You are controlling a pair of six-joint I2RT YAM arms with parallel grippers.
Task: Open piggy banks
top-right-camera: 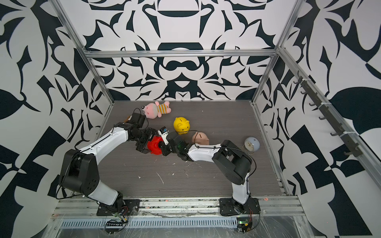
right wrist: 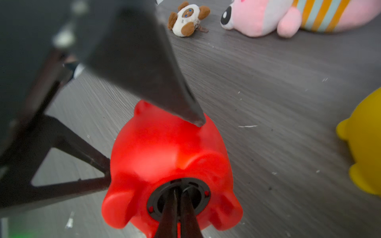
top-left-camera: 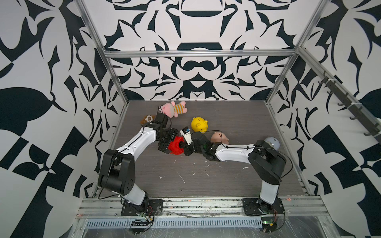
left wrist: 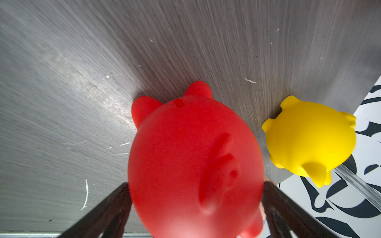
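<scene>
A red piggy bank (top-left-camera: pixel 175 146) lies on the table between the grippers, its dark round bottom plug (right wrist: pixel 178 183) facing my right gripper. That gripper is shut, its narrow tips at the plug's centre. My left gripper stands open around the red bank's body, one finger on each side; whether both touch cannot be seen. A yellow piggy bank (top-right-camera: pixel 181 124) stands behind, and a skin-coloured one (top-right-camera: pixel 200 138) lies partly behind the right arm.
A pink striped plush (top-right-camera: pixel 156 109) and a small brown-white plush (right wrist: pixel 188 19) lie at the back left. A pale round object (top-right-camera: pixel 251 144) sits at the right. The front middle of the table (top-left-camera: pixel 190 178) is clear.
</scene>
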